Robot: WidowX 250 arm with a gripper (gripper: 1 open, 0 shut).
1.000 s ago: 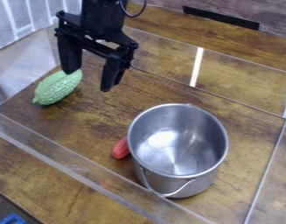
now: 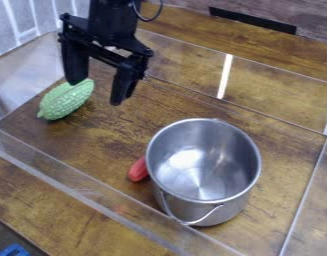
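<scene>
My black gripper (image 2: 99, 80) hangs over the upper left of the wooden surface, its two fingers spread apart with no object visible between them. Below and left of it lies a green corn-like vegetable (image 2: 66, 99), partly near the left finger. A steel pot (image 2: 203, 175) stands at the lower right, and a red object (image 2: 139, 169) lies against its left side, partly hidden by it.
A clear plastic wall (image 2: 46, 165) runs along the lower left, with another at the upper left. The middle and upper right of the wood are clear, apart from a short white strip (image 2: 225, 76).
My gripper has shifted slightly to the left, toward the green vegetable. The pot, red object and vegetable look unmoved.
</scene>
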